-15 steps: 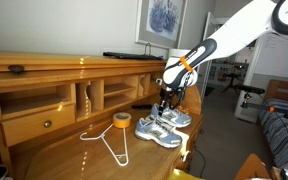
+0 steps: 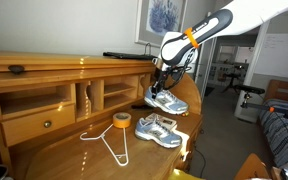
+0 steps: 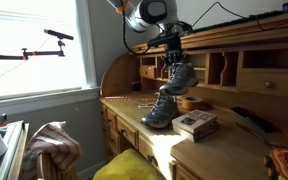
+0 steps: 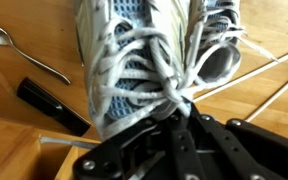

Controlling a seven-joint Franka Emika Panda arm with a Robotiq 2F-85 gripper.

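Observation:
My gripper (image 2: 160,86) is shut on the white laces of a grey-blue shoe (image 2: 169,101), which hangs above the desk in exterior view 1. In the wrist view the held shoe (image 4: 144,50) fills the upper middle, its laces gathered at the fingers. A second, matching shoe (image 2: 159,130) rests on the desk just below and nearer. Exterior view 2 has the raised shoe (image 3: 182,76) over the standing one (image 3: 162,110), with a gap between the raised shoe and the desktop.
On the desktop (image 2: 89,155) lie a white hanger (image 2: 114,142) and an orange tape roll (image 2: 122,119). A book or box (image 3: 195,124) stands beside the lower shoe. A spoon (image 4: 29,52) and a black cylinder (image 4: 52,104) lie nearby. Cubbies line the back.
My gripper has risen, lifting one shoe by its laces off the desk. The other shoe has stayed in place.

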